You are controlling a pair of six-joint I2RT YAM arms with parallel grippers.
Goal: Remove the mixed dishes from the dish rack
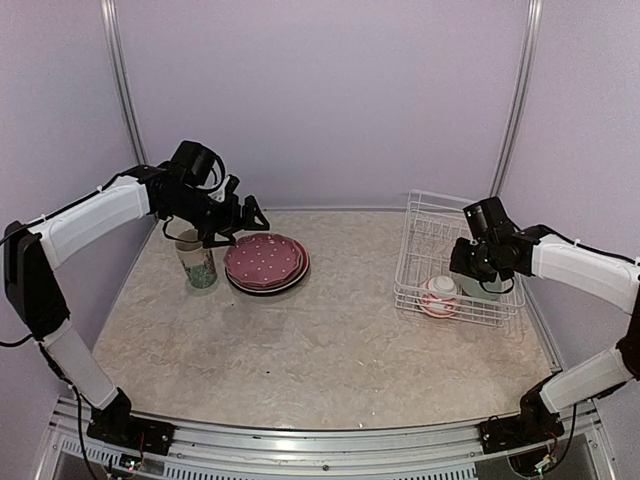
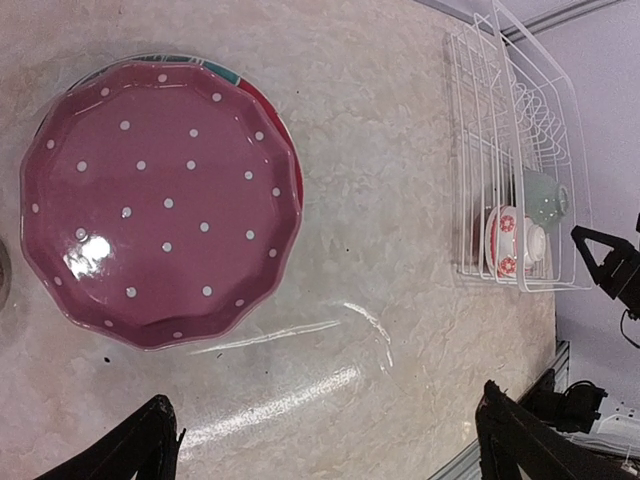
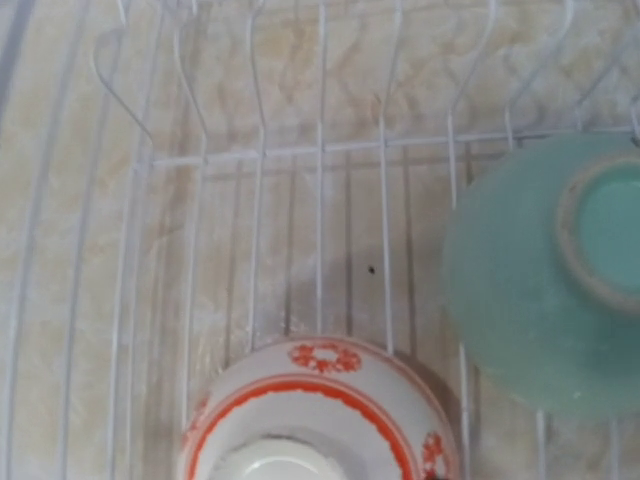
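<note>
In the dish rack [image 1: 401, 268] on the right stands a white bowl with red pattern [image 3: 325, 385], its foot facing the camera in the right wrist view. Beside it is a pale green bowl [image 3: 510, 290], partly cut off by that view's edge. My right gripper [image 1: 471, 262] is over the green bowl, hiding part of it from above; its fingers do not show in the right wrist view. Spread wide and empty, my left gripper hovers near the stack of plates, whose top is a dotted dark pink plate [image 2: 165, 215]. A patterned cup [image 1: 198, 265] stands left of the stack.
The table's middle and front [image 1: 330, 340] are clear. White wire walls [image 2: 515, 150] rise around the bowls, and the rack's rear part holds no dishes. Side walls close in the table left and right.
</note>
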